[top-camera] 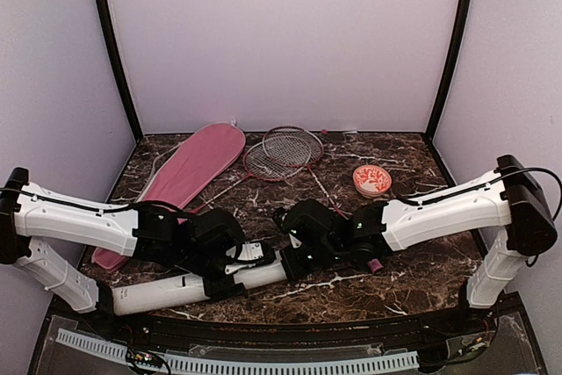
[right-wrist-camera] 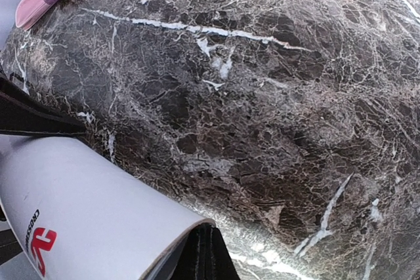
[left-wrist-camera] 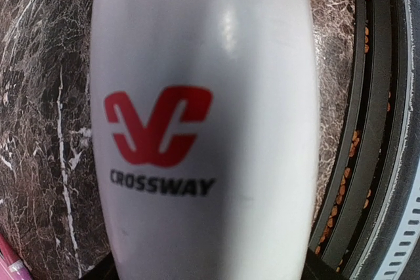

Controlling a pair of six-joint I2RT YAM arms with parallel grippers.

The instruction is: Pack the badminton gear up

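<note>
A white tube (top-camera: 158, 294) with a red and black CROSSWAY print lies across the front of the table. My left gripper (top-camera: 228, 277) is around it, its fingers (left-wrist-camera: 104, 269) against both sides. At the tube's right end is my right gripper (top-camera: 290, 261). In the right wrist view its dark fingers (right-wrist-camera: 209, 254) are shut beside the tube's open rim, and I see nothing between them; their tips are partly hidden. Two rackets (top-camera: 281, 155) lie overlapping at the back. To the left is a long pink bag (top-camera: 198, 160).
A round red-and-white lid-like object (top-camera: 372, 180) sits at the right. A small pink object (top-camera: 375, 265) is partly hidden beneath the right arm. The table's front edge and a slotted rail (top-camera: 263, 364) run close to the tube. Free marble lies at centre right.
</note>
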